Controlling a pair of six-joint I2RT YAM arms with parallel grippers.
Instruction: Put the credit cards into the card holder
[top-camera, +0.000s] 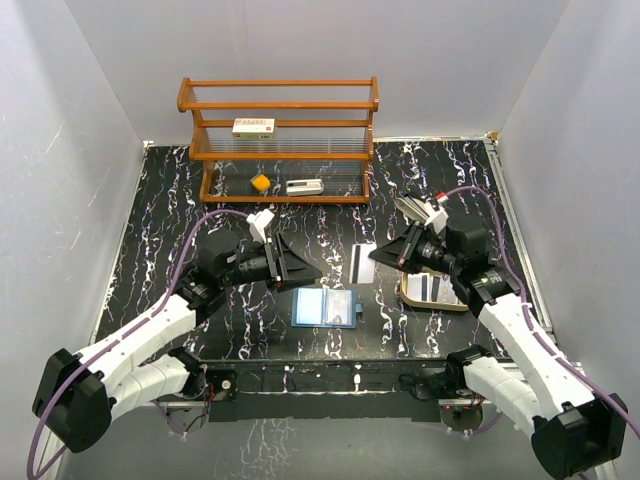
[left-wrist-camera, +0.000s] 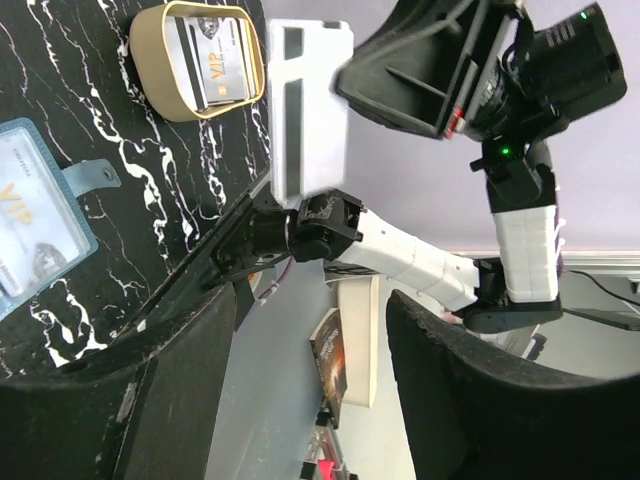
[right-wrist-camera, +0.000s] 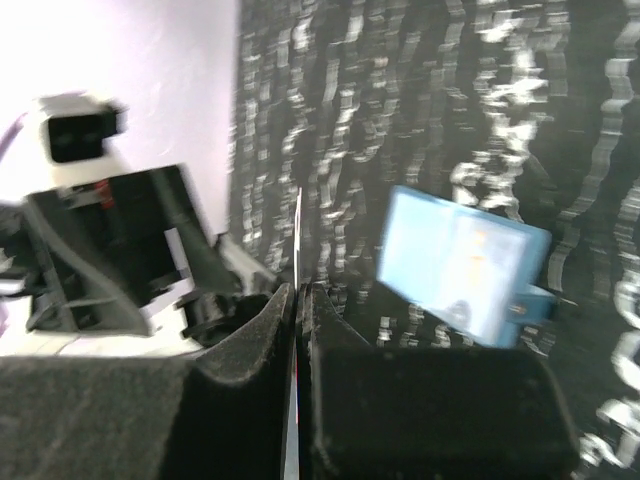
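A white card with a dark stripe (top-camera: 363, 263) is pinched in my right gripper (top-camera: 402, 260), raised between the card holder and the basket. In the left wrist view this card (left-wrist-camera: 310, 110) hangs upright from the fingers; from the right wrist it appears only as a thin edge. The blue card holder (top-camera: 324, 308) lies spread on the table, with a card marked VIP (left-wrist-camera: 20, 215) showing in it. My left gripper (top-camera: 312, 278) stands open above and left of the holder, nothing between its fingers. More cards (left-wrist-camera: 218, 57) stand in the tan basket (top-camera: 404, 294).
A wooden rack (top-camera: 285, 156) at the back carries a small box (top-camera: 254, 128), a yellow item (top-camera: 260, 183) and a stapler-like item (top-camera: 304, 187). Behind the right gripper lies a fanned stack (top-camera: 411, 208). Table left of the holder is bare.
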